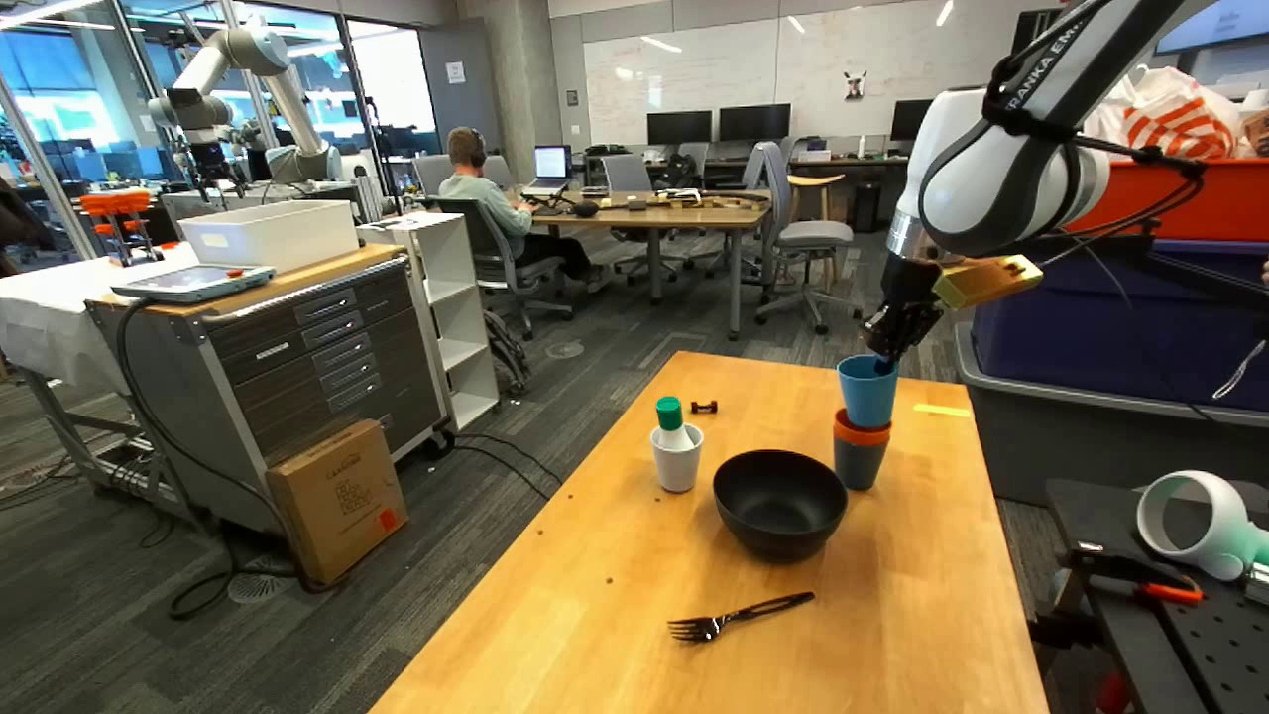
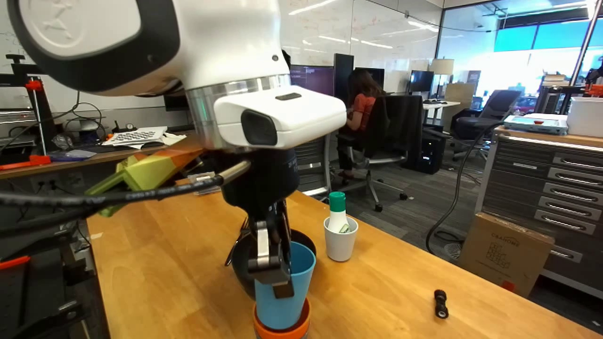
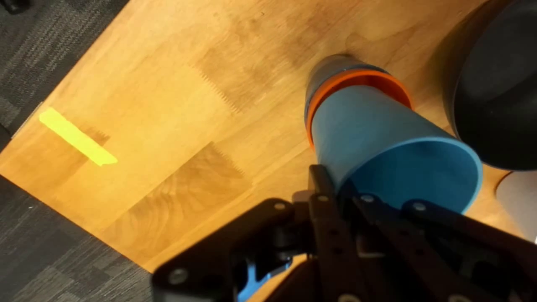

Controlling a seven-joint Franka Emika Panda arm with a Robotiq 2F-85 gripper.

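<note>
My gripper is shut on the near wall of a blue cup, one finger inside the rim and one outside. The base of the blue cup dips into the mouth of an orange cup, which sits nested in a grey cup on the table. In the wrist view the blue cup leans relative to the orange rim, and most of its body stands above that rim. Whether its base touches the inside of the orange cup is hidden.
Close beside the stack is a black bowl. A white cup holds a green-capped bottle. A black fork and a small dark dumbbell-shaped piece lie on the table. Yellow tape marks the far right, where the wood is bare.
</note>
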